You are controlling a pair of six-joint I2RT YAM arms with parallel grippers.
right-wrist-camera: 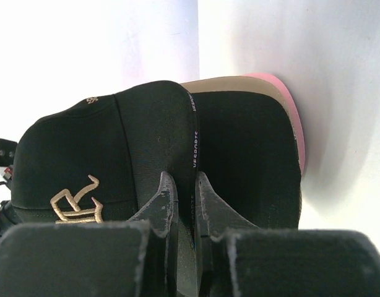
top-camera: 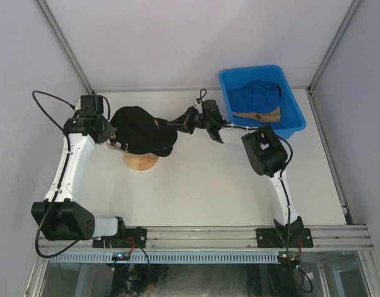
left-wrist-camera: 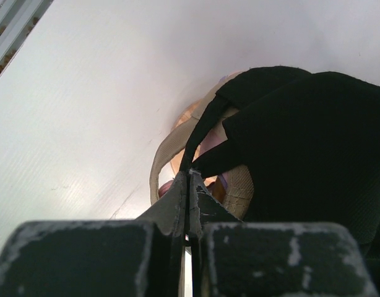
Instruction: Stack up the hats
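A black cap (top-camera: 138,131) sits over a round wooden stand (top-camera: 140,162) at the left of the table. In the right wrist view a beige hat brim (right-wrist-camera: 230,85) and a pink one (right-wrist-camera: 288,93) peek out from beneath its black brim (right-wrist-camera: 252,154). My left gripper is shut on the cap's back strap (left-wrist-camera: 202,133); a beige strap (left-wrist-camera: 171,143) loops below it. On the cap's other side, my right gripper is shut on black fabric where crown meets brim. The lower hats are mostly covered.
A blue bin (top-camera: 295,117) at the back right contains a blue hat (top-camera: 257,96) and a tan one (top-camera: 264,116). White tabletop (top-camera: 196,185) lies clear at the centre and front.
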